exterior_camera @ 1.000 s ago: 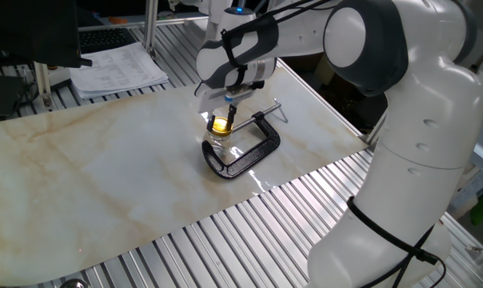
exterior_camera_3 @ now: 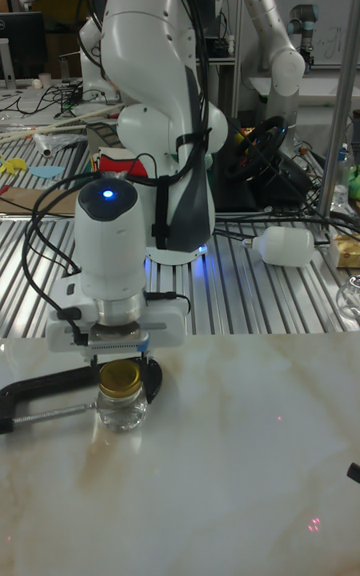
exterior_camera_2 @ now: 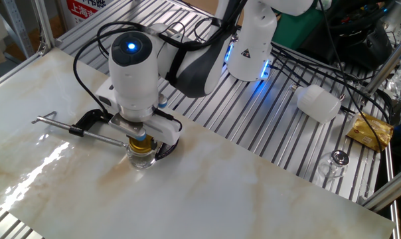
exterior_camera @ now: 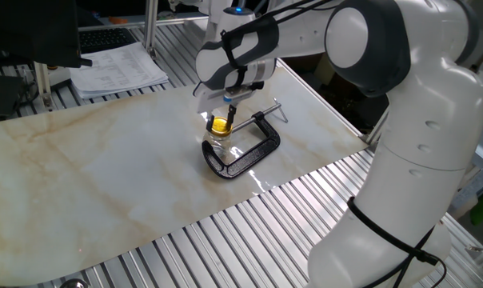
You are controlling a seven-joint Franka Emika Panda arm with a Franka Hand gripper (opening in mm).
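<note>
A clear jar with a gold-yellow lid stands upright on the marble-patterned board. The jar is placed inside the opening of a black C-clamp, and the clamp's metal screw reaches to the jar's side. Directly above, my gripper points down with its dark fingers on opposite sides of the lid. Little or no gap shows between fingers and lid, so whether they press on it is unclear. In exterior view 2 the hand hides part of the lid.
The board is clear around the clamp's outer side. Beyond it, on the slatted table, are a white rounded object, a small glass jar and a yellow packet. Papers lie at the back left in exterior view 1.
The bright shine on the lid has faded, and the hand above it has shifted very slightly. Jar and clamp stay in the same place.
</note>
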